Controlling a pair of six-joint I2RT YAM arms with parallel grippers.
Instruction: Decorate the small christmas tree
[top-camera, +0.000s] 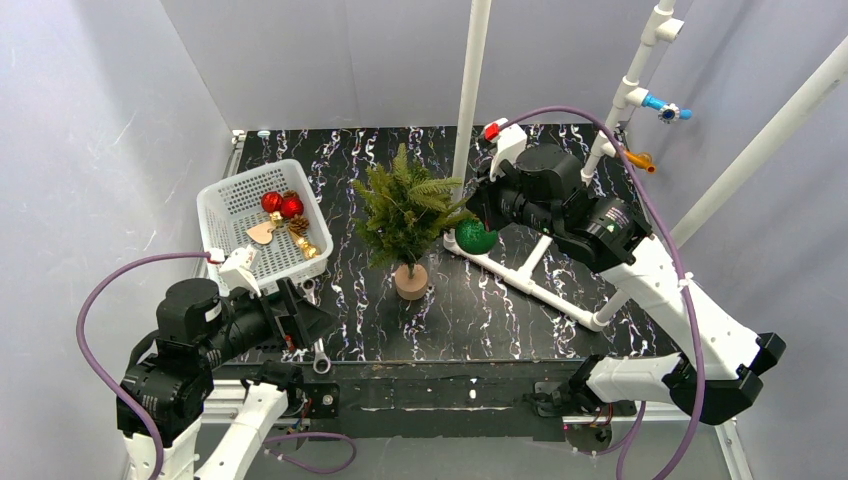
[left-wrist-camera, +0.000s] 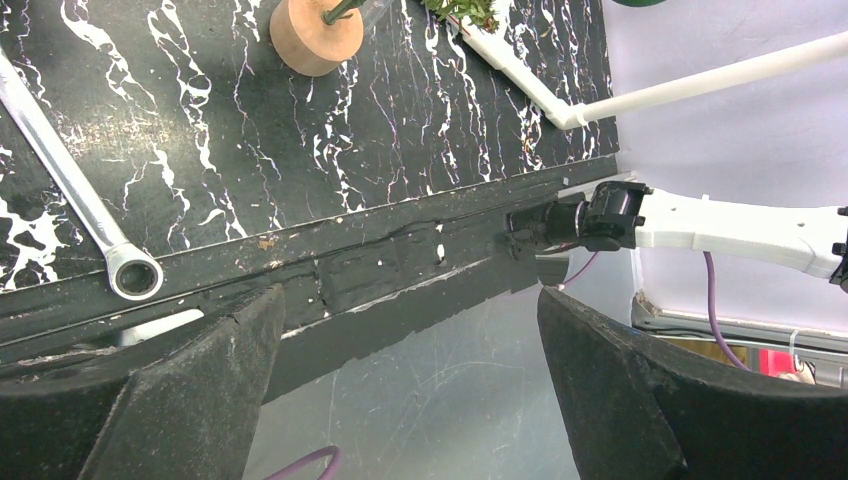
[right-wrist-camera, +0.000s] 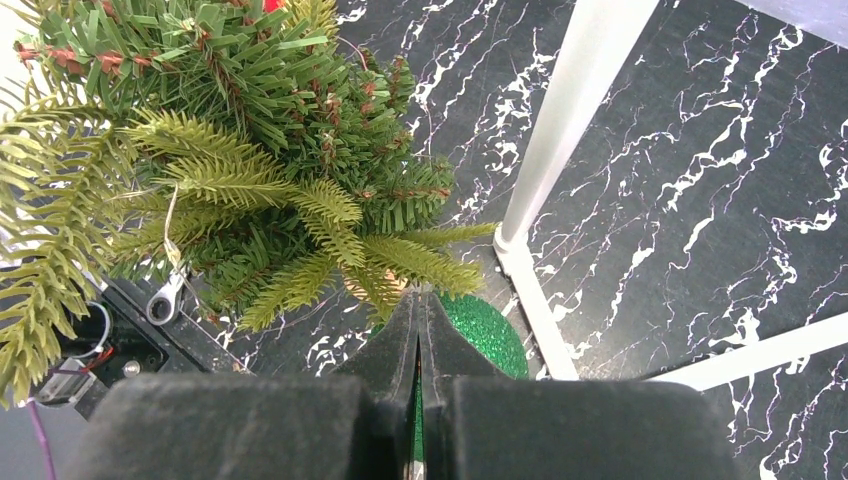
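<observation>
The small Christmas tree (top-camera: 403, 210) stands upright on its round wooden base (top-camera: 411, 284) mid-table. A green glitter ball (top-camera: 476, 236) hangs off the table by the tree's right-hand branches, directly under my right gripper (top-camera: 477, 208). In the right wrist view its fingers (right-wrist-camera: 440, 340) are shut at the tip of a branch (right-wrist-camera: 430, 265), with the green ball (right-wrist-camera: 490, 335) just beyond them. Whether a thread runs between the fingers or over the branch does not show. My left gripper (top-camera: 305, 318) is open and empty over the table's front left.
A white basket (top-camera: 212, 195) at the left holds red balls (top-camera: 291, 207), a wooden heart (top-camera: 261, 232), pine cones and gold ornaments. A wrench (left-wrist-camera: 80, 190) lies near the front edge. White pipes (top-camera: 525, 285) stand right of the tree.
</observation>
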